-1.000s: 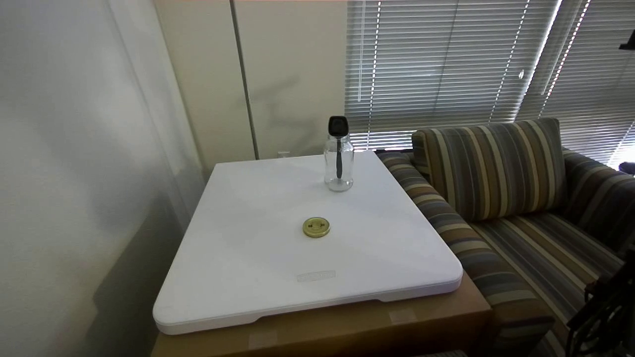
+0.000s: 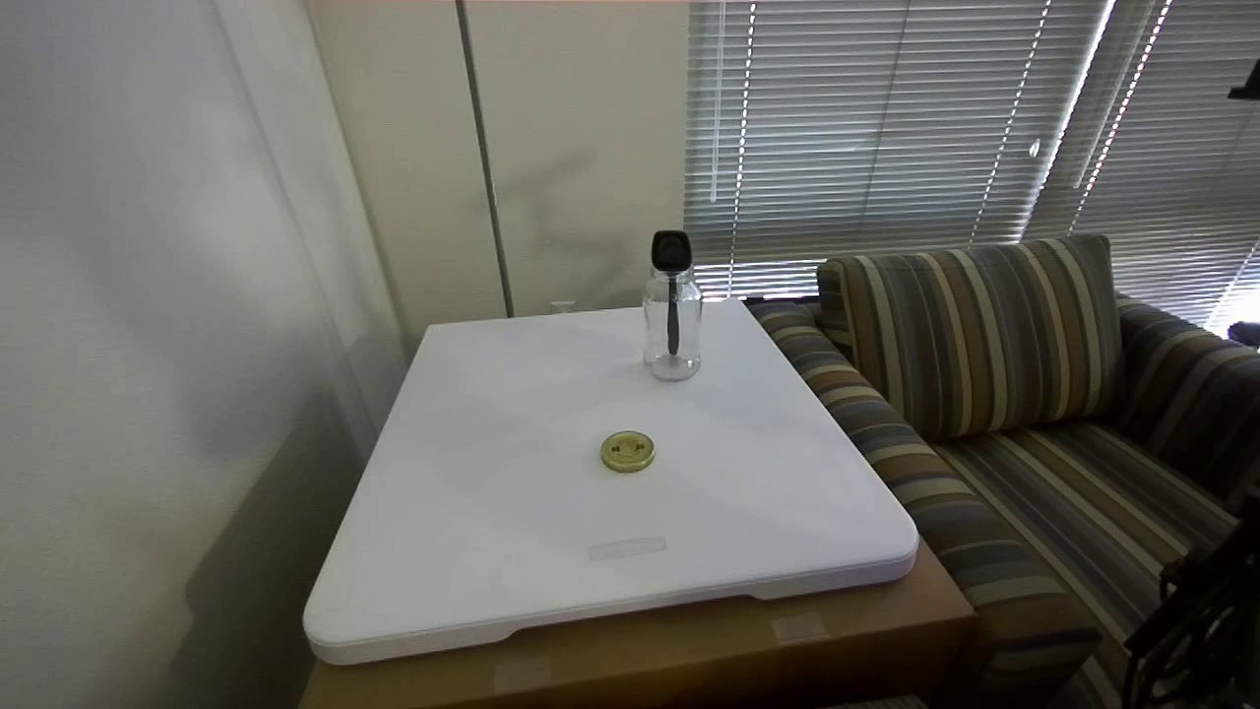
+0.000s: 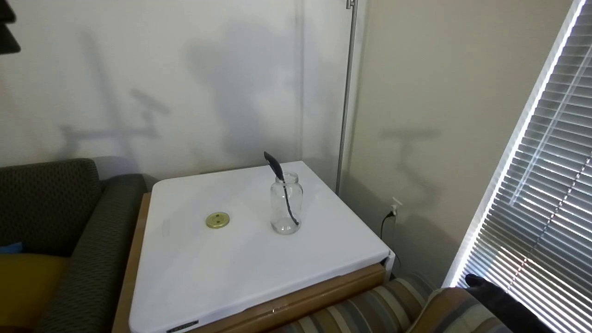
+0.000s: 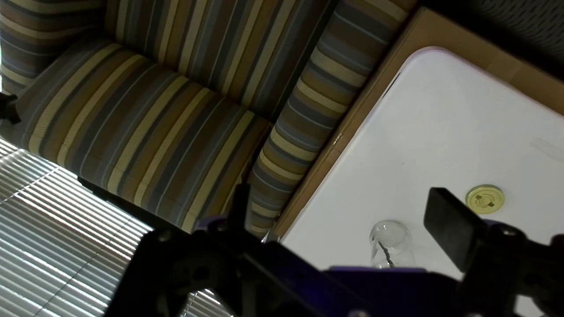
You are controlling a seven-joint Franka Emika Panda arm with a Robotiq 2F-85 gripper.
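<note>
A clear glass jar (image 2: 658,337) stands upright toward the back right of the white table. Inside it leans a dark spoon-like utensil (image 3: 273,166), its broad head above the rim and its thin handle reaching the bottom. Nearer the table's middle, apart from the jar, a round gold lid (image 2: 627,451) lies flat. In the wrist view my gripper is open, its two dark fingers (image 4: 449,227) wide apart with nothing held. It hangs away from the table top; jar (image 4: 391,237) and lid (image 4: 485,199) appear beyond it, the jar's upper part hidden by the gripper body.
A striped armchair (image 2: 980,343) adjoins one side of the table. A dark sofa (image 3: 72,222) stands along another side. Walls and a thin metal pole (image 3: 347,89) rise behind. Much of the table top is bare.
</note>
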